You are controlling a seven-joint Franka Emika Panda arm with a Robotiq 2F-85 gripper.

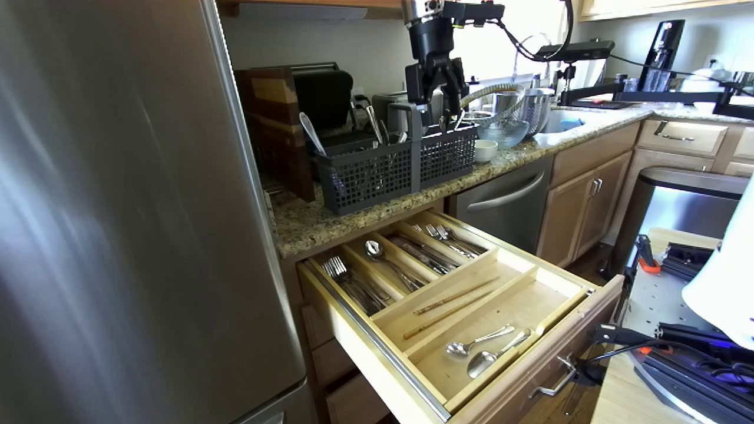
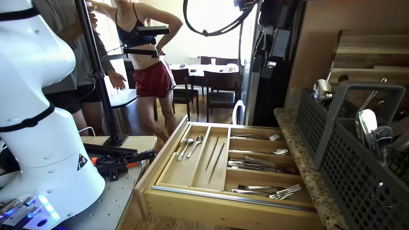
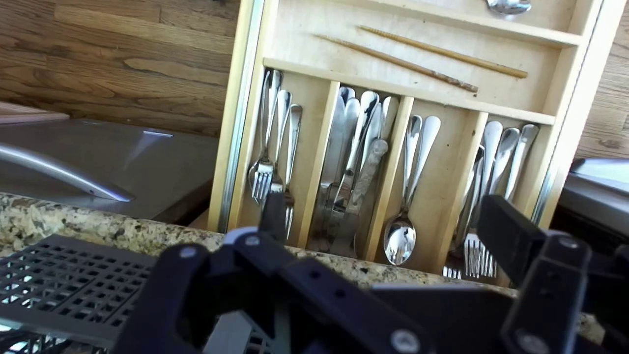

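In exterior view 1, my gripper [image 1: 439, 106] hangs above the right part of the grey cutlery basket [image 1: 367, 180] on the counter. Its fingers are open in the wrist view, with nothing held between the fingers. Silverware handles stick up from the basket, among them a light-coloured handle [image 1: 311, 133] at its left end. Below stands the pulled-out wooden drawer [image 1: 516, 311]. Forks [image 3: 480, 256], spoons [image 3: 400, 239] and knives [image 3: 354, 153] lie in separate compartments there. Two chopsticks [image 1: 452, 297] and two spoons [image 1: 483, 363] occupy the front sections.
Cutting boards [image 1: 272, 106] lean behind the basket. A white bowl [image 1: 485, 151] and a glass bowl [image 1: 505, 133] stand to its right. The steel fridge [image 1: 141, 212] borders the drawer's left side. Two people stand beyond the robot base [image 2: 50, 161].
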